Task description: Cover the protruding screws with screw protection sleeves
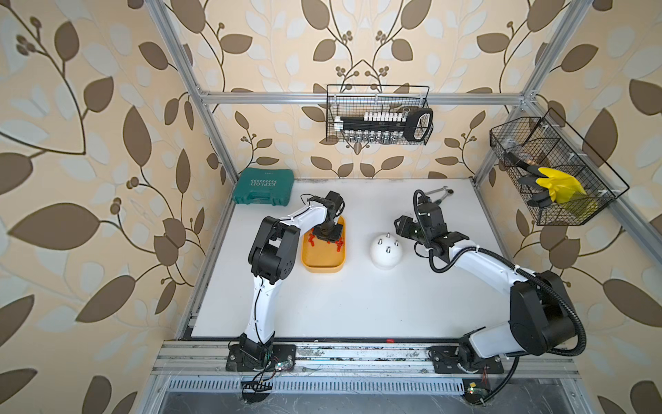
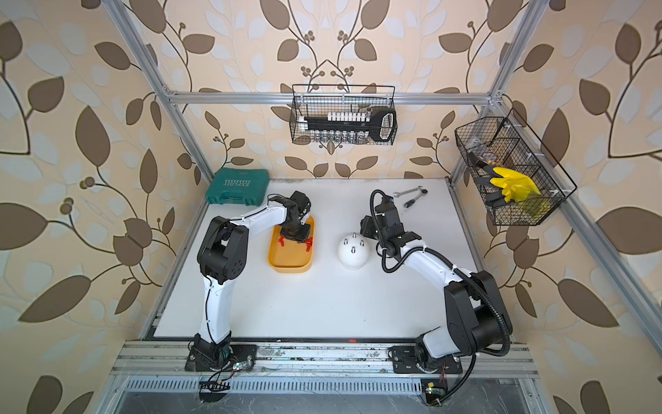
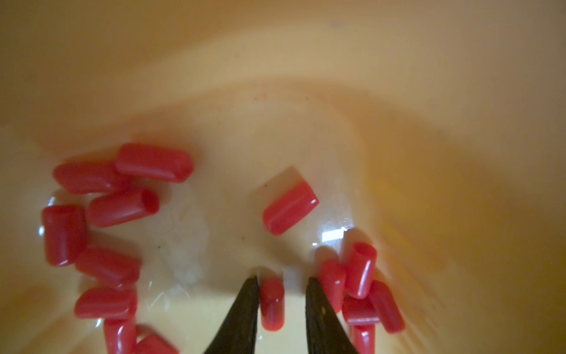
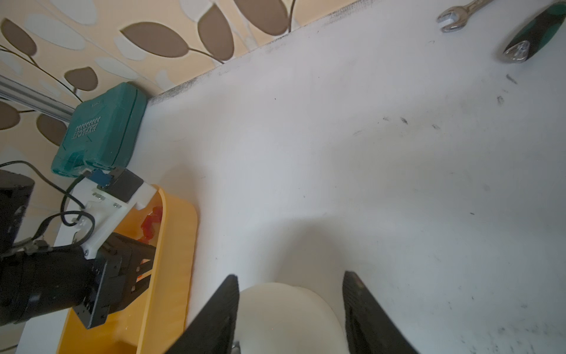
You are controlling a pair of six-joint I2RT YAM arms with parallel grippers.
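Red sleeves [image 3: 289,206] lie scattered on the floor of the orange tray [image 2: 289,262]. My left gripper is down inside it, part open, a fingertip on each side of one upright-looking red sleeve [image 3: 271,303]; whether both touch it I cannot tell. A white dome [image 1: 386,255] with several protruding screws [image 2: 353,249] stands right of the tray. My right gripper hangs open just above and behind the dome, the dome's top seen between its fingers.
A green case [image 1: 263,186] lies at the back left, and a wrench and a ratchet [image 4: 530,38] at the back right. Wire baskets hang on the frame. The table's front is clear.
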